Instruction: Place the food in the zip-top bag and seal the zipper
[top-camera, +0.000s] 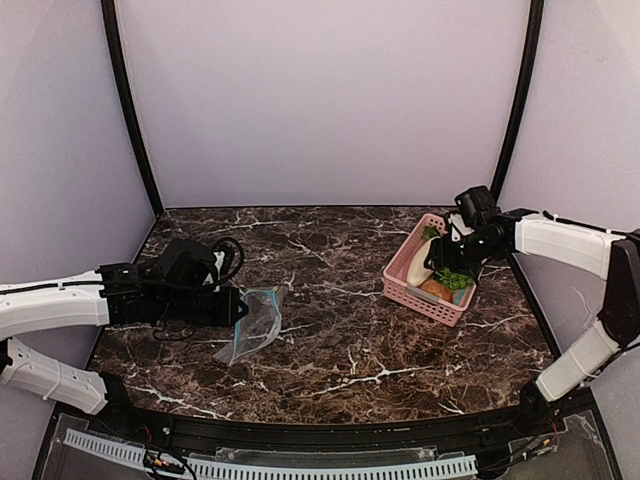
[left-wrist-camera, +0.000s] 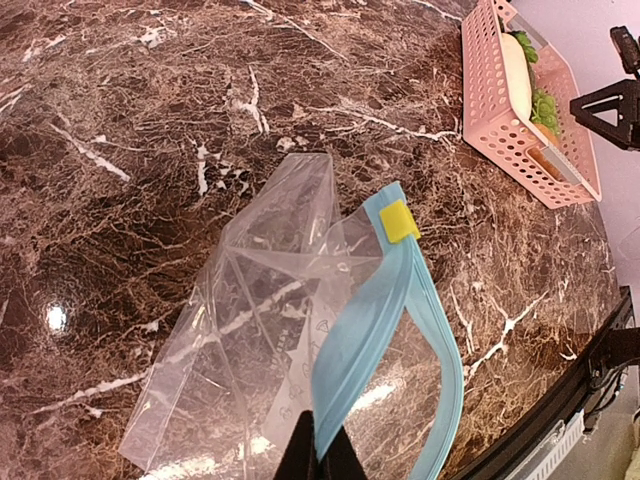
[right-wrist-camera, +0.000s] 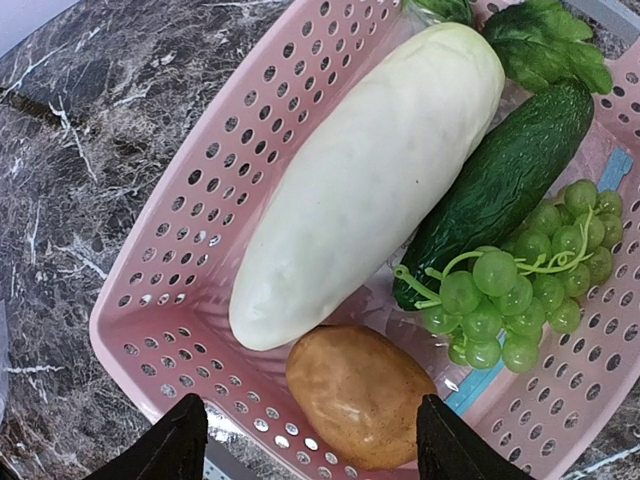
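The clear zip top bag (left-wrist-camera: 290, 300) with its blue zipper strip (left-wrist-camera: 362, 330) and yellow slider (left-wrist-camera: 398, 221) hangs over the left half of the table, and no food shows in it. My left gripper is shut on the strip's edge. Above the pink basket (top-camera: 397, 292), my right gripper stands open, its fingers (right-wrist-camera: 178, 440) apart with nothing held. In the right wrist view the basket holds a white, long vegetable (right-wrist-camera: 365, 185), a cucumber (right-wrist-camera: 510, 180), green grapes (right-wrist-camera: 520, 290), a brown potato (right-wrist-camera: 360, 395) and leafy greens (right-wrist-camera: 545, 45).
The dark marbled table (top-camera: 330, 300) is bare between bag and basket. Walls stand behind and at both sides. The basket's perforated rim (right-wrist-camera: 150, 220) rises around the food.
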